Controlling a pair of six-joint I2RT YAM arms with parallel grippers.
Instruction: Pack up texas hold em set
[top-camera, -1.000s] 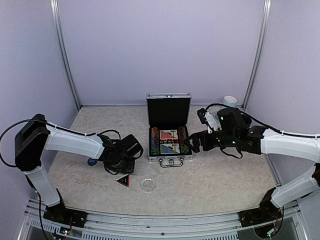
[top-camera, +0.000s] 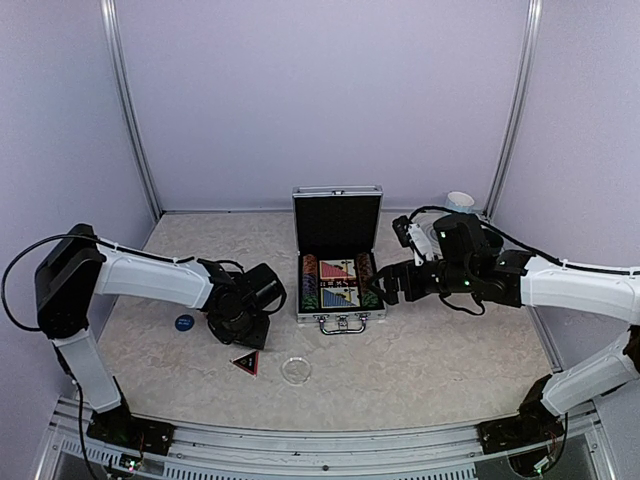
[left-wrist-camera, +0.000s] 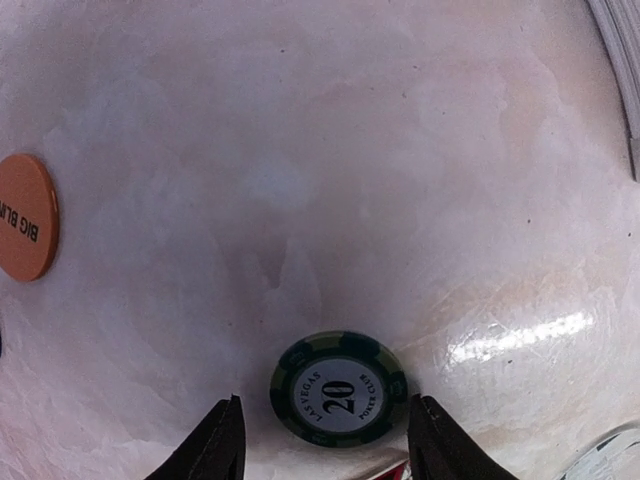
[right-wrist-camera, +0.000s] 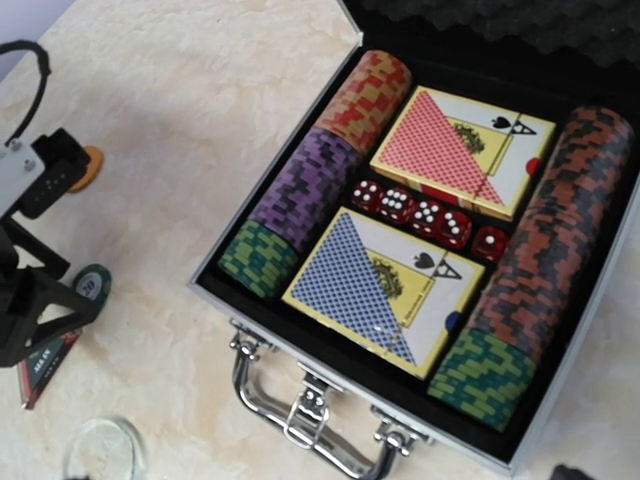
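An open silver case (top-camera: 340, 316) holds chip stacks, two card decks (right-wrist-camera: 462, 152) and red dice (right-wrist-camera: 425, 217). My left gripper is low over the table, fingertips either side of the near part of a green 20 chip (left-wrist-camera: 338, 390); whether it grips the chip is unclear. An orange Big Blind button (left-wrist-camera: 25, 217) lies beside it, with a blue button (top-camera: 184, 322) to the left. A triangular piece (top-camera: 247, 362) and a clear disc (top-camera: 296, 370) lie nearer the front. My right gripper (top-camera: 390, 283) hangs open beside the case's right side.
A white cup (top-camera: 460, 200) stands at the back right behind the right arm. The table front and the area behind the left arm are clear.
The left arm has shifted slightly up and back in the top view since a second ago. The right arm and case are unchanged.
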